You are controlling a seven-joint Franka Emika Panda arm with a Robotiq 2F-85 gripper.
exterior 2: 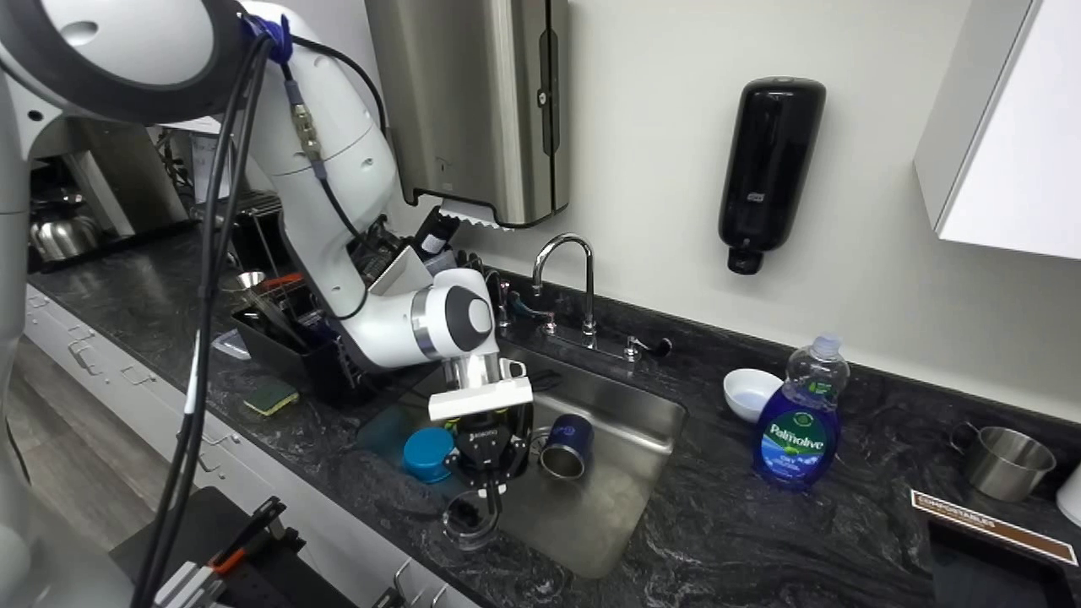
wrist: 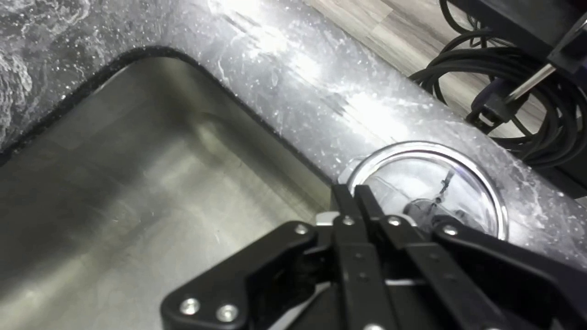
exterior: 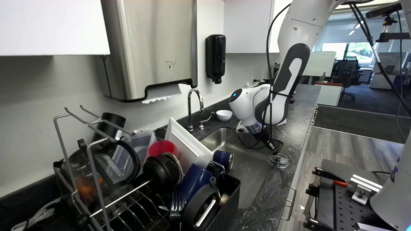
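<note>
A clear round dish or lid (wrist: pixel 498 204) with a shiny rim is at the strip of dark counter along the sink's front edge. My gripper is shut at the near side of its rim, the two fingertips close together with the thin edge at them. In exterior view 1, the clear dish (exterior: pixel 280 163) appears just below the gripper (exterior: pixel 275 151). Exterior view 2 has the dish (exterior 2: pixel 466 534) under the gripper (exterior 2: pixel 493 496) as well. Whether it rests fully on the counter or is slightly raised, I cannot tell.
Inside the sink (exterior 2: pixel 623 507) lie a blue mug (exterior 2: pixel 567 446) and a turquoise round item (exterior 2: pixel 428 453). A full dish rack (exterior: pixel 131 192) stands at one side. The white bowl (exterior 2: pixel 752 393) and soap bottle (exterior 2: pixel 798 420) stand at the other, with bare counter before them.
</note>
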